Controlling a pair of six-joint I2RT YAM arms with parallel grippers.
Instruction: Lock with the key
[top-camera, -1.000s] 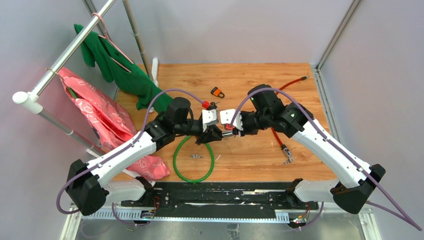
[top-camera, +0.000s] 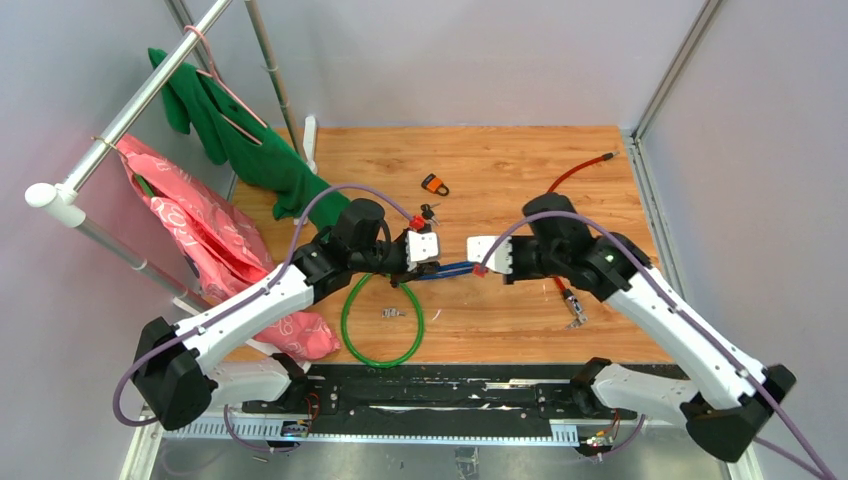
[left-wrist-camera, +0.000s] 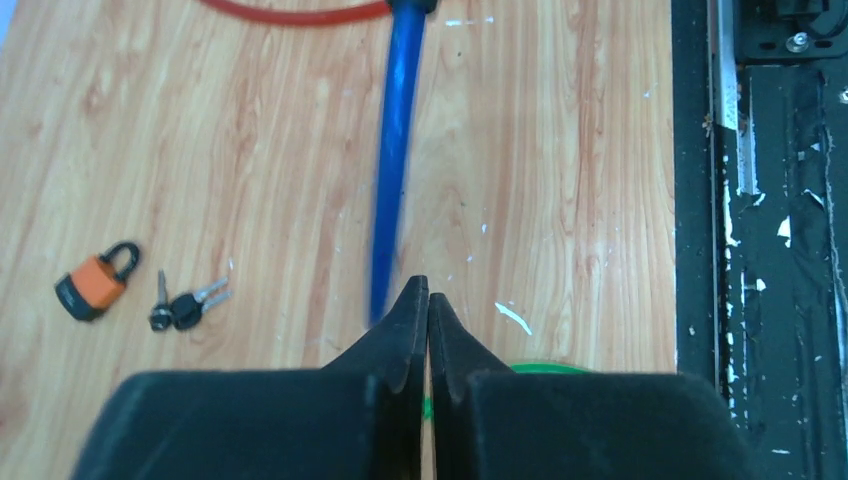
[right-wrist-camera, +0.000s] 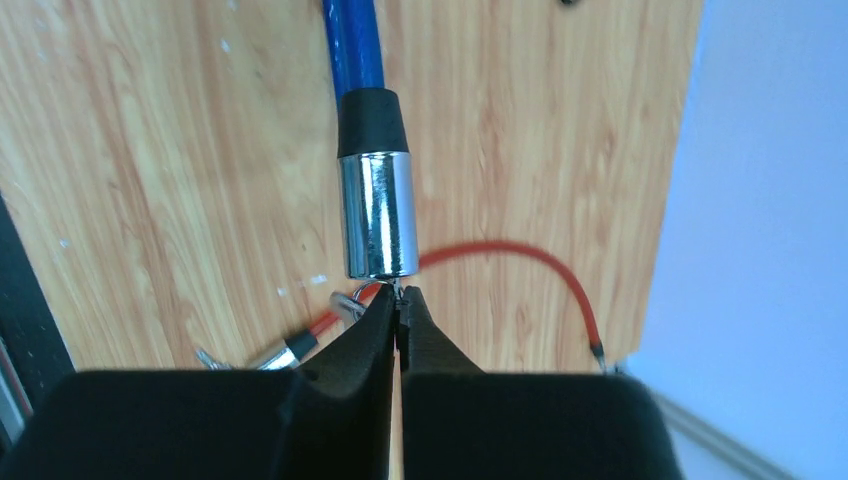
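Observation:
A blue cable lock spans between the grippers in the top view. In the right wrist view its chrome end sits just beyond my right gripper, which is shut with a small shiny piece at its fingertips. My left gripper has its fingertips together, the blurred blue tube running out ahead of them, apparently apart. Keys lie beside an orange-and-black padlock on the table; another small metal piece lies inside the green loop.
A green loop lies in front of my left gripper, a red cable at the right with a metal fitting. Clothes hang on a rack at the left. The back middle of the table has an orange-and-black padlock and keys on it.
My right arm has moved right, away from the left gripper, with the blue lock, whose blue length now shows between the two grippers. The left arm is nearly still.

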